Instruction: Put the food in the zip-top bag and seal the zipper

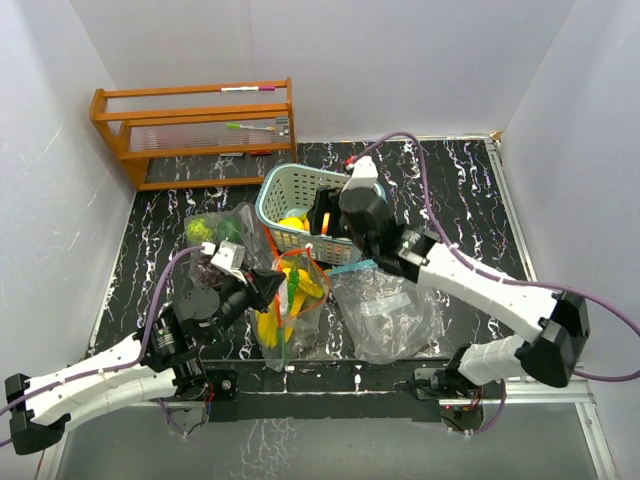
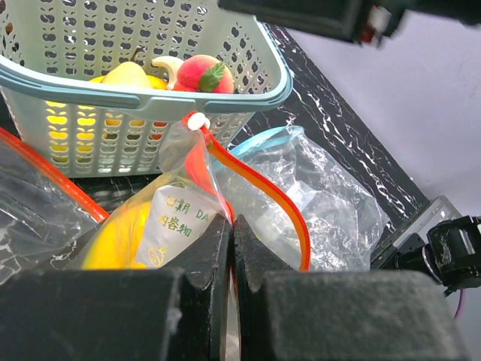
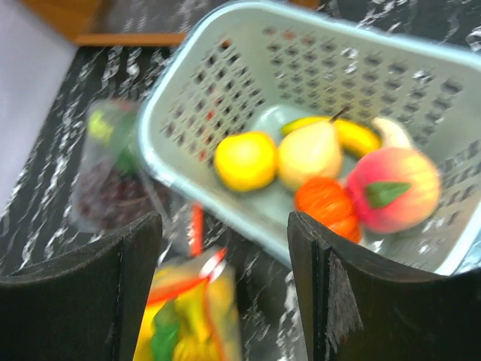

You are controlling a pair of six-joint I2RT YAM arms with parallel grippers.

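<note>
The zip bag (image 1: 296, 320) holding yellow food and a green item stands at the table's front, its red zipper open; my left gripper is shut on its top edge. My right gripper (image 1: 330, 215) is raised over the basket (image 1: 274, 190), fingers apart, at the bottom of the right wrist view. In the basket lie a pear (image 3: 308, 154), a round yellow fruit (image 3: 245, 162), a peach (image 3: 394, 192), an orange-red item (image 3: 327, 207) and a banana (image 3: 357, 134).
A flat empty bag (image 1: 385, 315) lies right of the filled one, another bag (image 1: 208, 225) with green items at left. A wooden rack (image 1: 170, 113) stands at the back left; the back right of the table is clear.
</note>
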